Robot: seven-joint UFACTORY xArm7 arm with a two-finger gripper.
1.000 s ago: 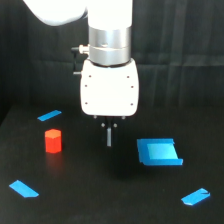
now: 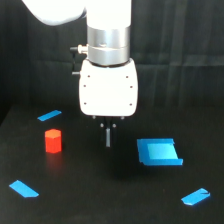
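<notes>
A small red block (image 2: 53,141) stands on the dark table at the left. My gripper (image 2: 108,138) hangs below the white arm end near the middle, to the right of the block and well apart from it. Its fingers are dark and small against the table, so whether they stand apart or together is hard to make out. To the right of the gripper lies a flat blue square (image 2: 161,151) with a lighter blue middle and a darker blue border.
Short blue tape strips mark the table: one at the back left (image 2: 49,115), one at the front left (image 2: 23,188) and one at the front right (image 2: 196,197). The black surface between the red block and the blue square is bare, as is the front middle.
</notes>
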